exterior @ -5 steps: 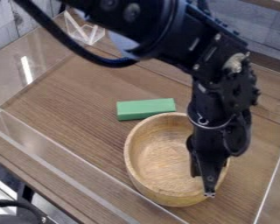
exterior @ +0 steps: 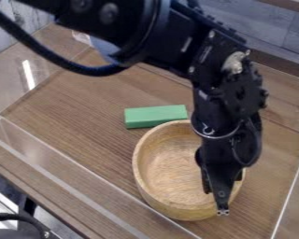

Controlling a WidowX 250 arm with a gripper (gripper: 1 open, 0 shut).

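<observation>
A round light wooden bowl (exterior: 171, 172) sits on the brown table. My black gripper (exterior: 220, 198) reaches down into the right part of the bowl, its fingertips low near the right rim. It is shut, and nothing shows between its fingers. The arm hides part of the bowl's back right.
A green block (exterior: 156, 116) lies just behind the bowl to the left. The table (exterior: 64, 126) is clear on the left. A pale plank wall stands at the back. A black cable or part shows at the lower left edge.
The arm has shifted clearly to the left, mostly in its upper part. The bowl and green block look unmoved.
</observation>
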